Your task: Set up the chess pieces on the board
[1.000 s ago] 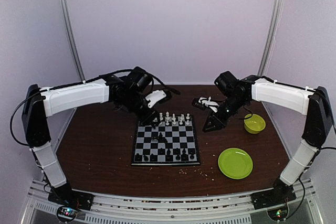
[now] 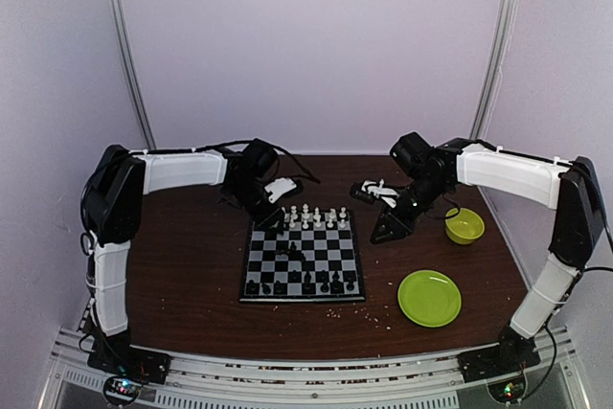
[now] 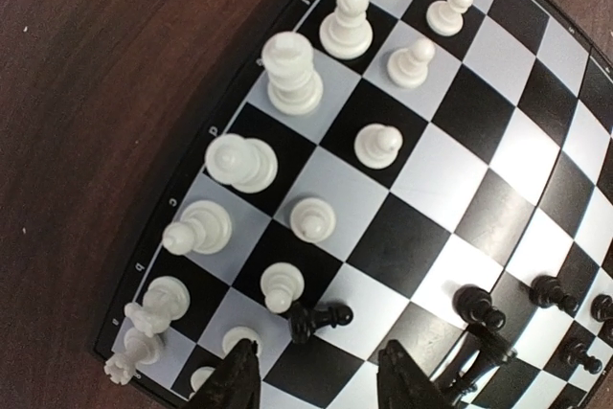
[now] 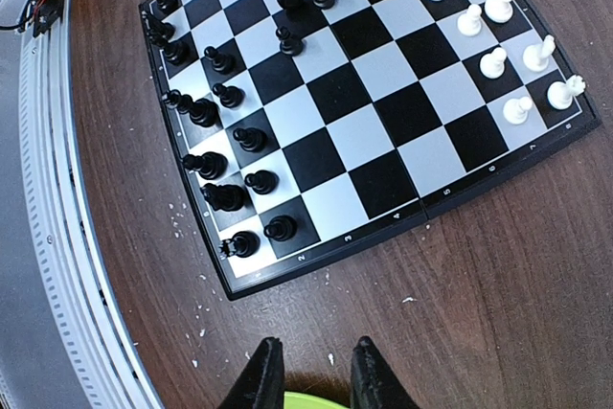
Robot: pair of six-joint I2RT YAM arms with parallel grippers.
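Observation:
The chessboard (image 2: 302, 265) holds white pieces along the far side and black pieces along the near side. My left gripper (image 2: 270, 225) is low over the board's far-left part; in the left wrist view its open fingers (image 3: 239, 380) are beside white pieces and a small black piece (image 3: 316, 318) lying on its side among them. Other black pieces (image 3: 479, 306) are farther toward the middle. My right gripper (image 2: 383, 235) hangs right of the board; in the right wrist view its fingers (image 4: 263, 375) are apart with nothing between them.
A green plate (image 2: 429, 297) lies right of the board near the front, with a yellow bowl (image 2: 465, 225) behind it. The table left of the board is clear. Small crumbs lie in front of the board.
My left arm has shifted over the far left of the board, its elbow lowering and drawing inward. The right arm looks unchanged.

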